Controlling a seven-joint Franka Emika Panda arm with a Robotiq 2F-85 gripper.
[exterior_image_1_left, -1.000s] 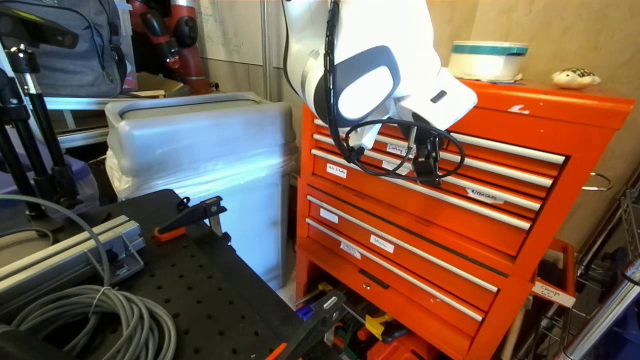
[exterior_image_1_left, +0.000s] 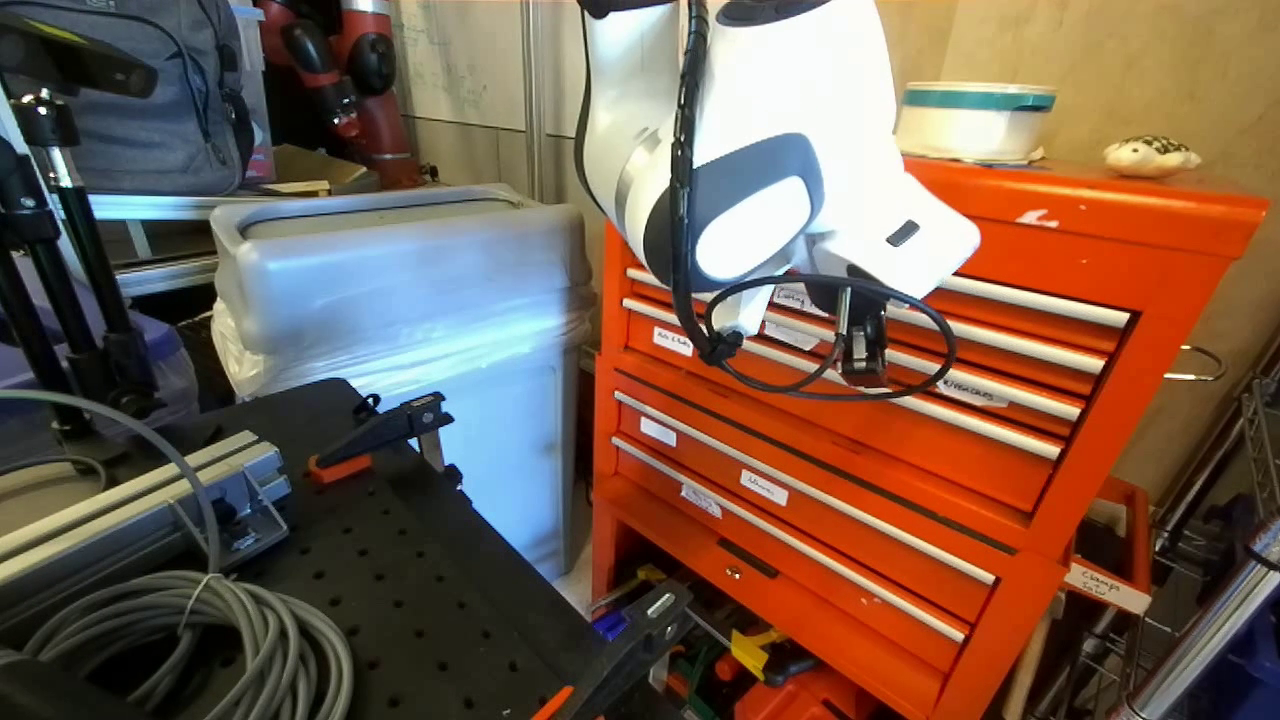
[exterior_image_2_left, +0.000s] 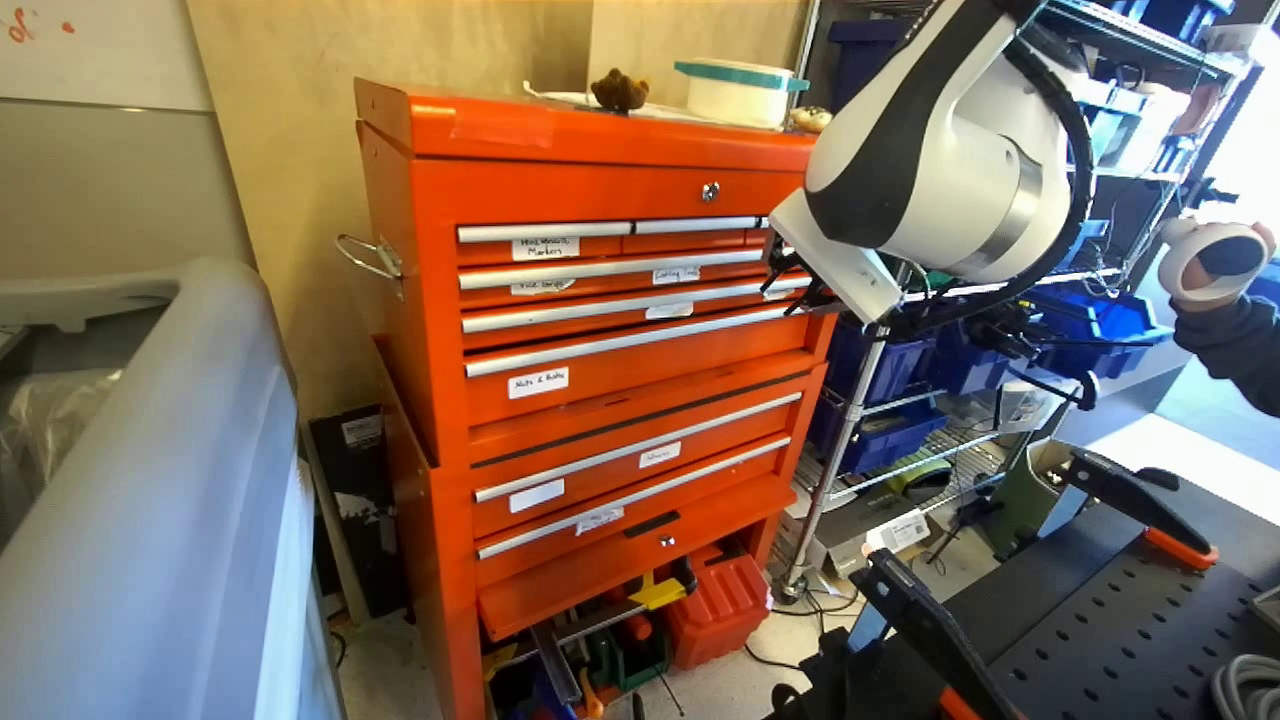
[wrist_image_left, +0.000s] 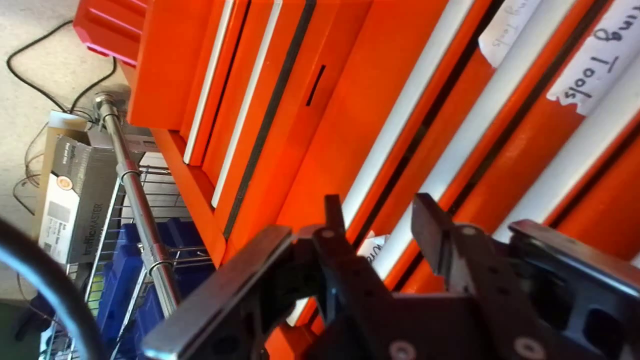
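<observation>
My gripper is partly open, with a gap between its two dark fingers. It faces the front of a red tool cabinet (exterior_image_1_left: 828, 468) near its upper drawers. Behind the fingertips in the wrist view, a silver drawer handle (wrist_image_left: 456, 162) runs diagonally across the gap. A partly covered white label (wrist_image_left: 373, 245) shows there too. Nothing is visibly gripped; whether the fingers touch the handle cannot be told. From the second exterior side, the fingers (exterior_image_2_left: 786, 270) reach toward the cabinet's right end. All the drawers look closed.
A black cable (exterior_image_1_left: 936, 348) loops around the gripper. On the cabinet top stands a white tub (exterior_image_2_left: 738, 96). Wire shelving (exterior_image_2_left: 846, 450) with blue bins rises beside the cabinet. A black perforated table (exterior_image_1_left: 396, 564) carries clamps and coiled cable. A grey bin (exterior_image_1_left: 408, 276) stands to the left.
In exterior view 1 the arm and gripper have shifted right and slightly down across the drawer fronts. The cabinet and its drawers look the same.
</observation>
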